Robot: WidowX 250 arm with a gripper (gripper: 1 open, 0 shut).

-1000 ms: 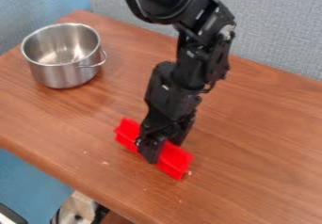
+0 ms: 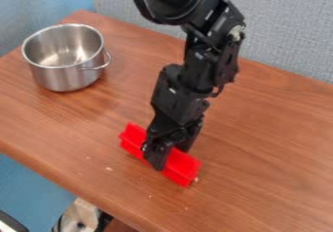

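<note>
A red elongated object (image 2: 182, 170), shaped like a bar or trough, lies diagonally on the wooden table in the lower middle of the camera view. My black gripper (image 2: 158, 152) reaches down onto its middle, its fingers closed on it; the fingertips are partly lost against the dark body of the arm. The middle of the red object is hidden by the gripper.
A steel pot (image 2: 62, 72) with a handle stands at the back left of the table. The right side of the table is clear. The table's front left edge runs below the red object, and walls rise behind.
</note>
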